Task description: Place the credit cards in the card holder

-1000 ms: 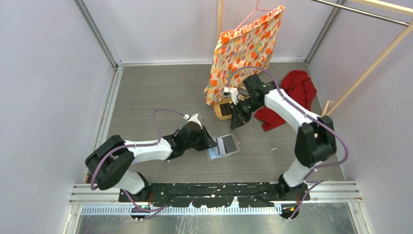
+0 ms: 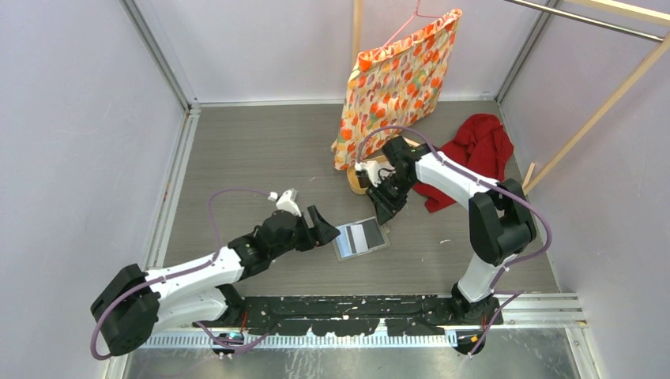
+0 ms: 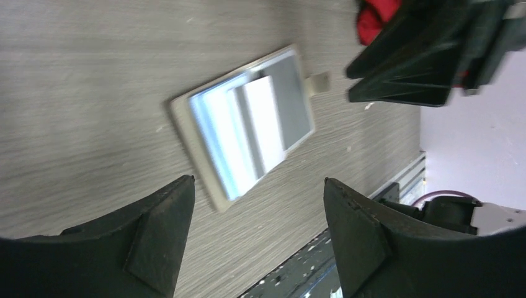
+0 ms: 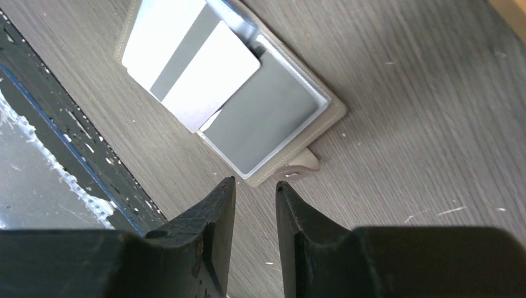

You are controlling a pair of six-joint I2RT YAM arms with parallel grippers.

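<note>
The card holder (image 2: 373, 248) lies open on the table, with a dark grey panel (image 4: 263, 112) at its right end. A white card (image 4: 217, 74) lies across its middle, and a grey strip separates it from a second pale, bluish-white area (image 3: 218, 133) at the left end. How deep the card sits in a slot I cannot tell. My left gripper (image 2: 328, 223) is open just left of the holder, nothing between its wide-set fingers. At the holder's right back corner, my right gripper stands open with a narrow, empty gap, near a small tab (image 4: 298, 166).
A wooden tray (image 2: 357, 183) stands behind the right gripper, partly hidden by that arm. Farther back are a red cloth (image 2: 482, 146) and a hanging patterned cloth (image 2: 395, 79). The table left of the holder is clear.
My left gripper has drawn back leftward off the holder, its fingers spreading apart. The right gripper has come forward to the holder's right back corner.
</note>
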